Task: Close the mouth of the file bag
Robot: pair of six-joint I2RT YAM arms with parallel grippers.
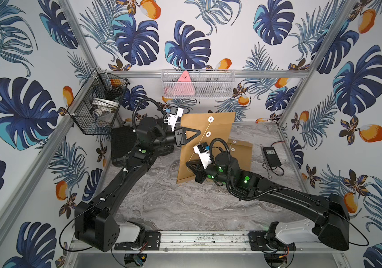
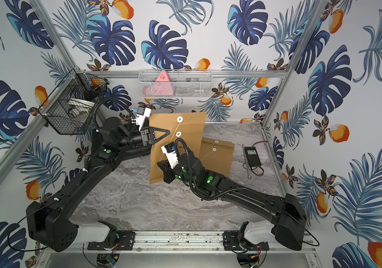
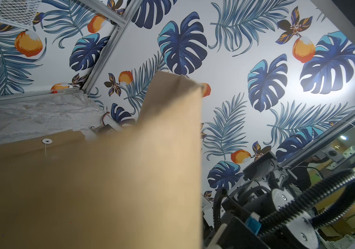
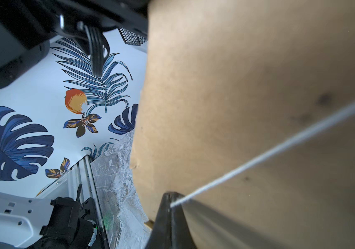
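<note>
The brown file bag (image 1: 213, 129) stands upright in the top views, two white buttons (image 1: 210, 119) on its face. My left gripper (image 1: 194, 133) is shut on the bag near its upper left edge; the bag hides the fingertips in the left wrist view. My right gripper is shut on the white string (image 4: 268, 153), which runs taut diagonally across the bag's face in the right wrist view, with its fingertips close against the paper near the bag's edge.
A second brown bag (image 2: 220, 156) lies behind on the marble table (image 1: 168, 201). A black device (image 1: 271, 156) with cables is at right, a dark object at back left. Baskets (image 1: 206, 84) hang on the rails. The front table is clear.
</note>
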